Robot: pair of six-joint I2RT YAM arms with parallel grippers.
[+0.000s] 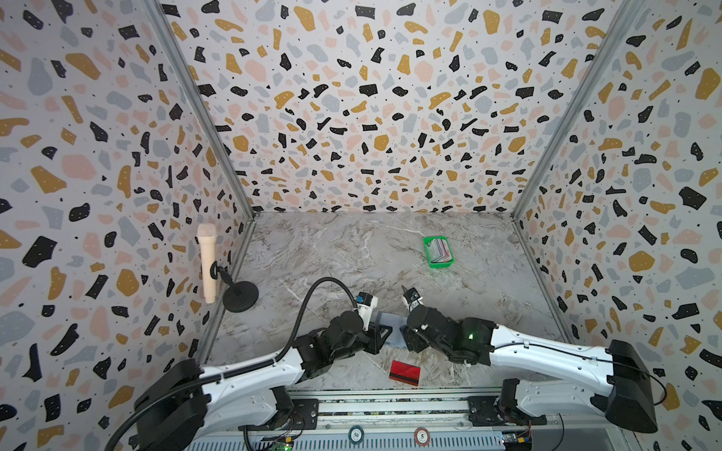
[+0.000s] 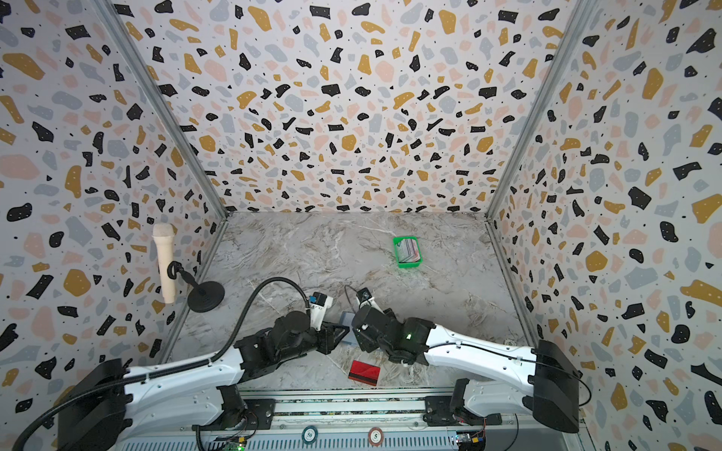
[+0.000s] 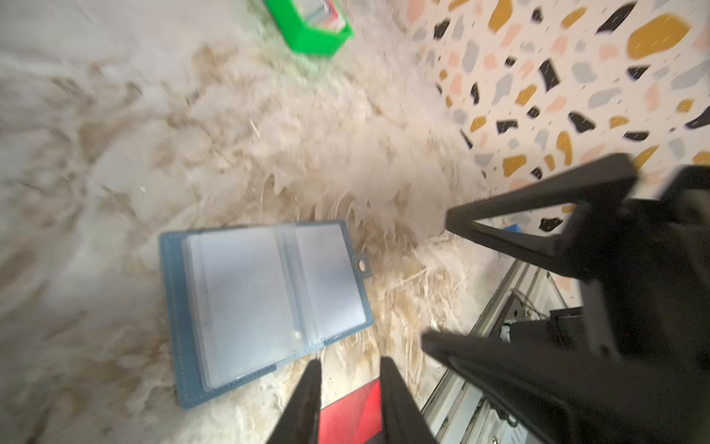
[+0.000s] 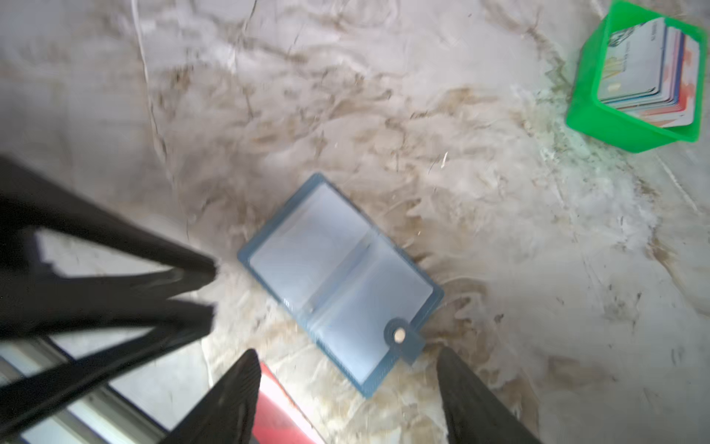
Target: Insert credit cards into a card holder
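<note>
A clear card holder (image 3: 244, 296) with blue-grey edges lies flat on the marbled table, a small snap tab at one end; it looks empty. In the right wrist view the same holder (image 4: 340, 277) lies below the fingers, apart from them. My left gripper is slightly open, with a gap between its fingers and nothing in it. Wider open is my right gripper, also empty. A red card (image 1: 404, 372) with a black stripe rests on the table in front of the holder, close to the near edge.
Farther back on the right stands a green box (image 1: 440, 264) holding a stack of cards (image 4: 651, 70). A microphone on a black stand (image 1: 240, 296) is at the far left. The two grippers are close together over the holder; the table behind is clear except for the green box.
</note>
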